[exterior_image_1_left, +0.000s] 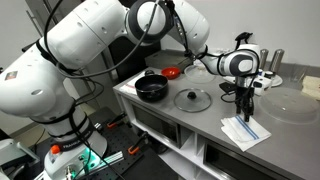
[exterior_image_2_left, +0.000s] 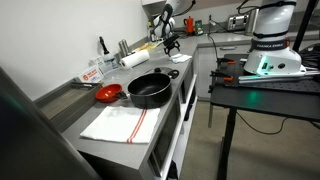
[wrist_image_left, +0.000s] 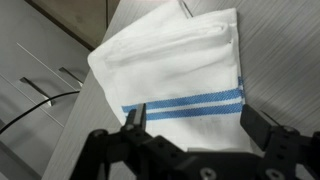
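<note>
A folded white cloth with blue stripes (exterior_image_1_left: 244, 131) lies flat near the front edge of the counter. In the wrist view the same cloth (wrist_image_left: 180, 75) fills the middle, its stripes running across just beyond my fingertips. My gripper (exterior_image_1_left: 245, 114) points down close above the cloth's far side. It stands open, with its two dark fingers (wrist_image_left: 137, 125) wide apart at the bottom of the wrist view and nothing held between them. Whether the fingertips touch the cloth I cannot tell.
A black pot (exterior_image_1_left: 151, 87), a pan lid (exterior_image_1_left: 192, 101) and a red bowl (exterior_image_1_left: 170, 72) sit further left on the counter. A white roll (exterior_image_1_left: 258, 84) lies behind my gripper, near a clear round dish (exterior_image_1_left: 288, 105). A red-striped towel (exterior_image_2_left: 121, 122) lies at the other end.
</note>
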